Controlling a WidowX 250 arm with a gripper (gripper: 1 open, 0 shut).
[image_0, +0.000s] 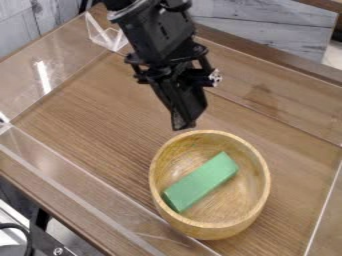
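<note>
A round wooden bowl (247, 205) sits on the wooden table (80, 140) at the lower right, with a green rectangular block (201, 181) lying inside it. My black gripper (185, 116) hangs just above the bowl's back rim, angled down. It looks shut, with nothing visible between its fingers; the tip is dark and small.
Free table surface lies left and right of the bowl. A pale marbled wall (274, 30) runs along the back. Clear edging and some white material show at the left, and dark cables at the lower left corner.
</note>
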